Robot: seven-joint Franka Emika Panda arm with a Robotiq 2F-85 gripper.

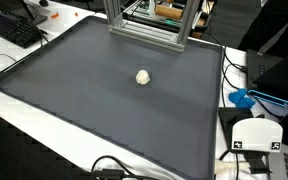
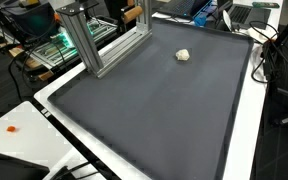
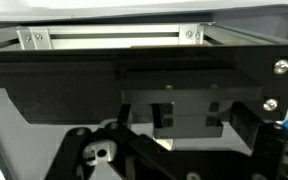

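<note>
A small cream-coloured lump lies alone on the grey mat, toward its far side. In exterior view 2 the same lump sits near the mat's far edge. The wrist view shows my gripper with its dark fingers spread apart, in front of a long black bar. Nothing can be seen gripped, though the dark parts blend together there. The same lump peeps out below the gripper, partly hidden. Neither exterior view shows the gripper clearly.
A silver frame stands at the mat's far edge, with an orange-brown piece behind it. To the right are a white device, a blue item and cables. A keyboard is at far left. Most of the mat is bare.
</note>
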